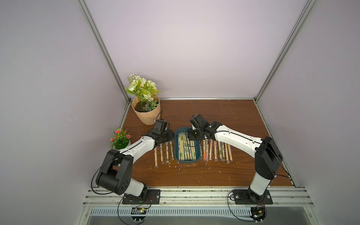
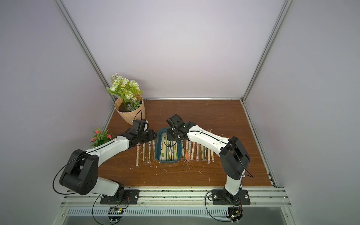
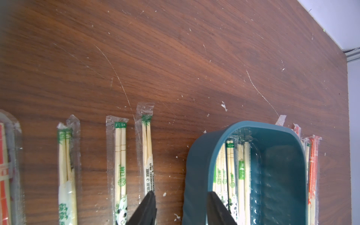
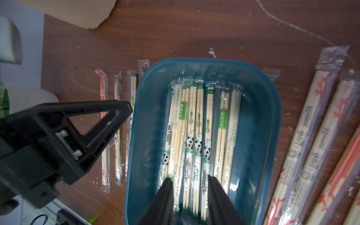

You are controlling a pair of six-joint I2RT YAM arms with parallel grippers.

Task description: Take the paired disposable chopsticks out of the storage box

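A teal storage box (image 1: 178, 159) holds several wrapped pairs of chopsticks (image 4: 198, 142) lying lengthwise, with free floor along its right side. My left gripper hovers just left of the box, its fingertips apart over the box's left wall and the pairs beside it, nothing seen between them. My right gripper is over the box, fingertips apart above the pairs inside, nothing seen gripped.
Several wrapped pairs (image 1: 166, 151) lie left of the box and more (image 1: 219, 150) to its right. A large flower pot (image 1: 147, 117) stands back left, a small plant (image 1: 121, 138) at the left edge. The back right of the table is clear.
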